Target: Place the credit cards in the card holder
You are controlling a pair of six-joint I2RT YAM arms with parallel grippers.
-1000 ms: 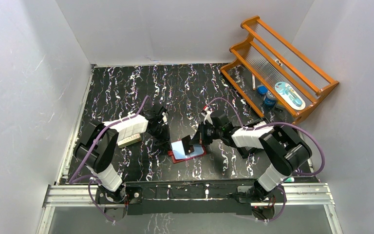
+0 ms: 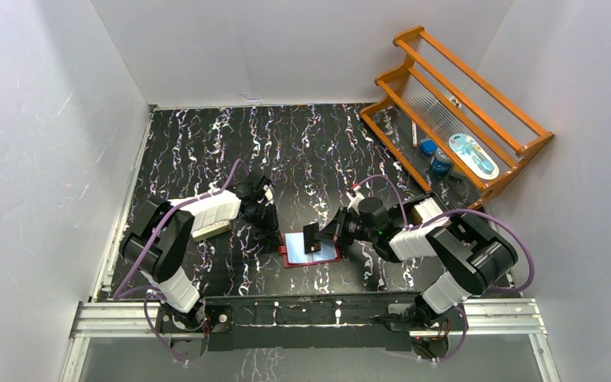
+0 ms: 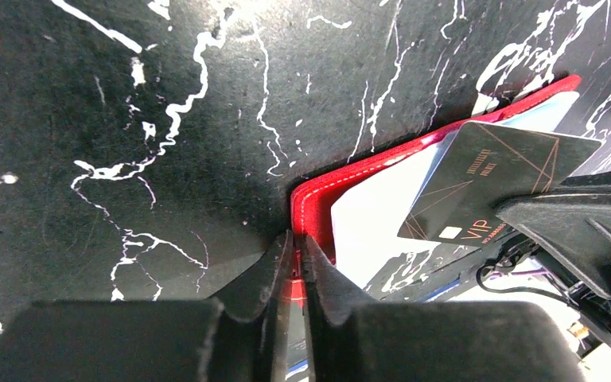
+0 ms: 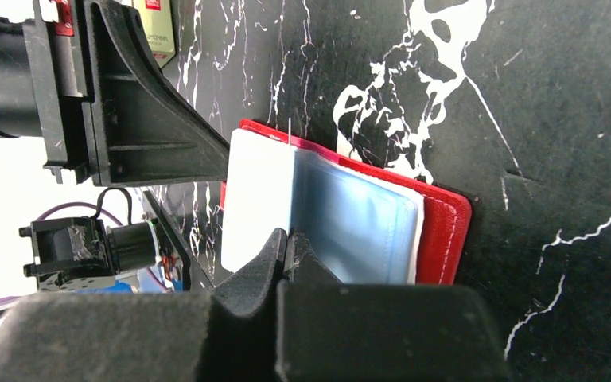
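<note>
The red card holder (image 2: 312, 263), with pale blue-white inner sleeves (image 4: 354, 215), lies open on the dark table. A black VIP card stands over the sleeves, nearly edge-on in the right wrist view. My right gripper is shut on this card by its side. Whether the card's lower edge is inside a sleeve cannot be told. At the holder's left end, my left gripper has its fingertips slightly apart, with the red edge showing between and just beyond them; whether they touch it is unclear.
A pale box (image 2: 212, 231) lies under the left forearm. A wooden rack (image 2: 461, 103) with small items stands at the back right. The table behind the holder is clear.
The holder has shifted slightly right, as has the left gripper. My right gripper has moved right and a little toward the front, with the black card.
</note>
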